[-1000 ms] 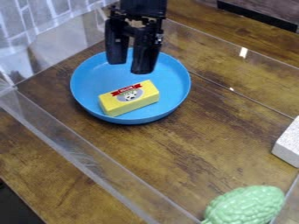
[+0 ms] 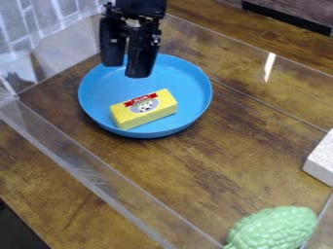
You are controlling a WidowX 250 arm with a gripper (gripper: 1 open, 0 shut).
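The black gripper (image 2: 128, 60) hangs at the top centre-left, above the back part of a round blue plate (image 2: 189, 117). Its two dark fingers point down with a gap showing between them and nothing visible in it. On the plate lies a yellow box (image 2: 144, 109) with a red label and a small picture, a little below and right of the gripper.
A green lumpy object (image 2: 270, 230) lies at the front right, and a white block (image 2: 321, 156) at the right edge. Clear plastic walls run along the left. The wooden table (image 2: 221, 175) is otherwise bare to the right of and below the plate.
The gripper has moved slightly to the left over the last second. The plate, yellow box and other objects stay where they were.
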